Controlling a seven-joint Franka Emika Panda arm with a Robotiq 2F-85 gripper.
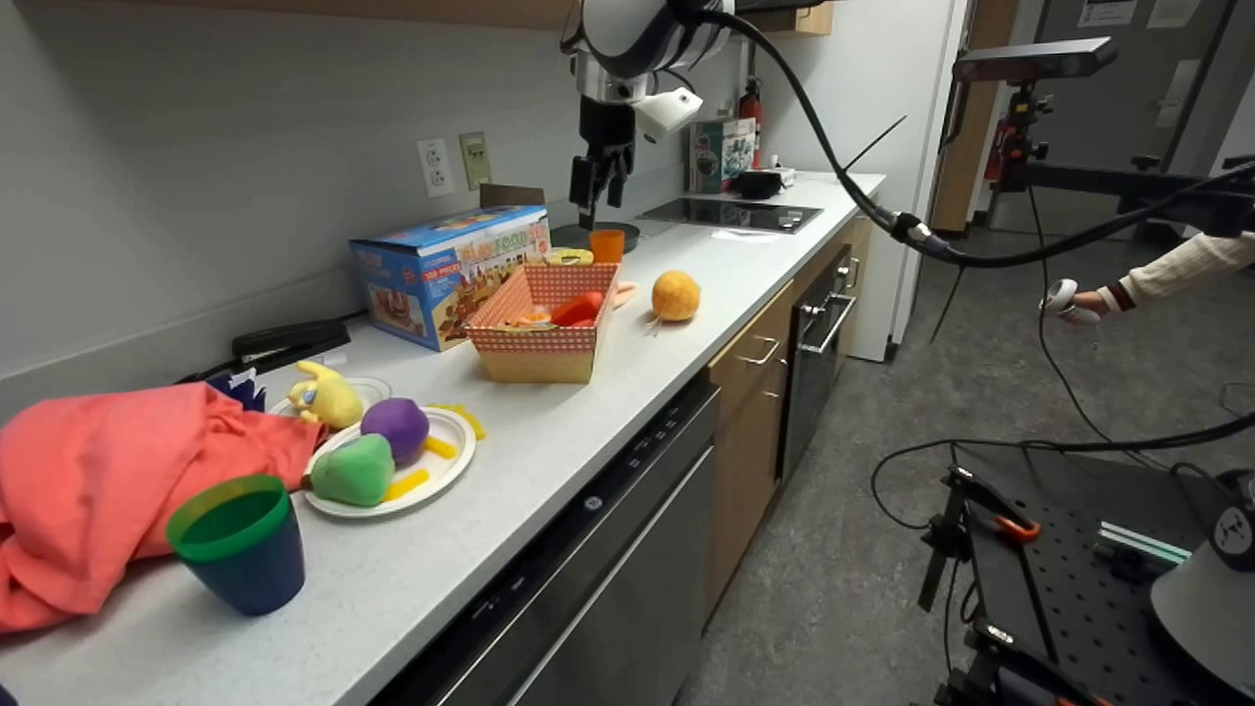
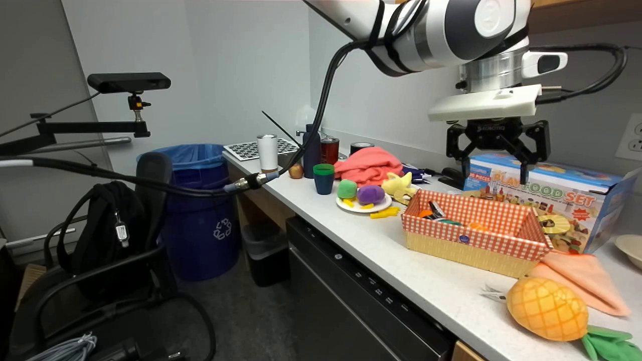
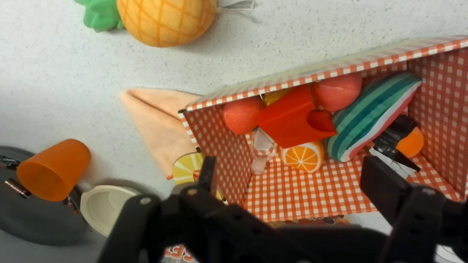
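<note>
My gripper (image 2: 494, 174) hangs above the back of the counter, fingers pointing down and wide apart, nothing between them. In the wrist view its black fingers frame the near side of a red-checked basket (image 3: 232, 164). Inside lie a red fry box (image 3: 289, 120), a watermelon slice (image 3: 366, 116), an orange half (image 3: 303, 156), two round pinkish-red pieces and a clear small glass (image 3: 262, 147). A toy pineapple (image 3: 169, 19) rests on the counter outside the basket. Beyond the basket's other end, a plate (image 1: 456, 473) bears a green pear (image 1: 353, 471) and a purple piece (image 1: 395, 428).
The play food box (image 2: 535, 195) stands against the wall behind the basket. An orange cup (image 3: 55, 168), a pale bowl (image 3: 103, 206), a dark pan (image 3: 35, 223) and a peach cloth (image 3: 153, 118) crowd one end. Clear counter lies along the front edge.
</note>
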